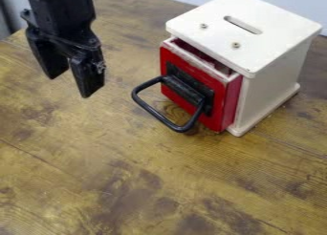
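Observation:
A white wooden box (272,78) with a slotted top stands on the wooden table at the upper right. Its red front panel (220,117) carries a large black loop handle (166,121), and the panel's top edge shows a narrow gap below the box's lid. My black gripper (69,67) hangs in the air at the upper left, apart from the handle and to its left, open with nothing visible between its fingers.
The wooden tabletop (141,191) is clear across the front, the left and the middle below the gripper. A pale wall or edge shows at the top left and top right behind the table.

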